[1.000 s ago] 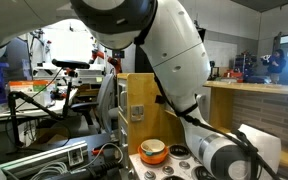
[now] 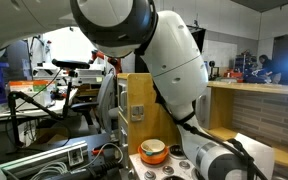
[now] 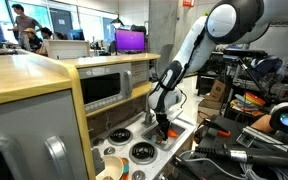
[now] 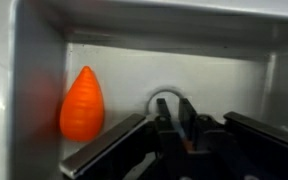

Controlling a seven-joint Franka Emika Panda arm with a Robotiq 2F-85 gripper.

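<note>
In the wrist view, an orange, pear-shaped object lies near the left wall of a grey metal sink. My gripper points into this sink, to the right of the orange object and apart from it. Its dark fingertips stand close together over the round drain, with a narrow gap showing. Something orange-brown shows low between the fingers, too dark to make out. Exterior view 2 has the arm's white wrist reaching down over the sink; exterior view 1 does not show the fingers.
An orange pot with a cream bowl stands on the stove, beside several dark burners. A wooden panel rises behind. Exterior view 2 shows a microwave built into the kitchen unit on the left. The sink walls lie close around the gripper.
In exterior view 1 the arm's lower part has shifted left and downward over the last second. The pot and bowl have stayed in place.
</note>
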